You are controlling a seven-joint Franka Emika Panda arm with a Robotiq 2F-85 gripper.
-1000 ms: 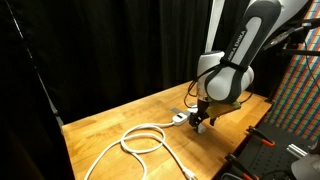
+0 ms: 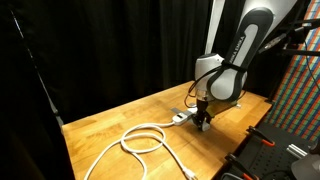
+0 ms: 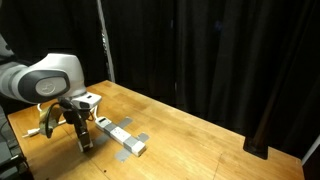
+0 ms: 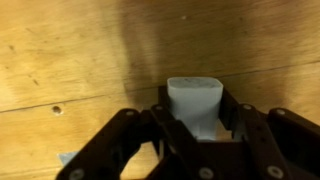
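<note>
My gripper [image 2: 205,124] is low over the wooden table on the right side in exterior view 1. In the wrist view its dark fingers are closed around a pale, whitish-grey object [image 4: 195,103] with a rounded top edge. Most of the object's lower part is hidden between the fingers, so I cannot tell what it is. Exterior view 2 has the gripper [image 3: 84,140] at the left, close to the tabletop. Whether the held object touches the table is unclear.
A white power strip [image 3: 121,135] lies beside the gripper, with grey patches [image 3: 123,155] on the tabletop around it. Its white cable [image 2: 150,128] loops across the table's middle. Bare wood [image 3: 220,150] stretches to the right in exterior view 2. Something dark is at the table's back [image 3: 257,150] edge, toward the right in exterior view 2.
The gripper has shifted slightly to the right in exterior view 1. The cable and power strip look unmoved.
</note>
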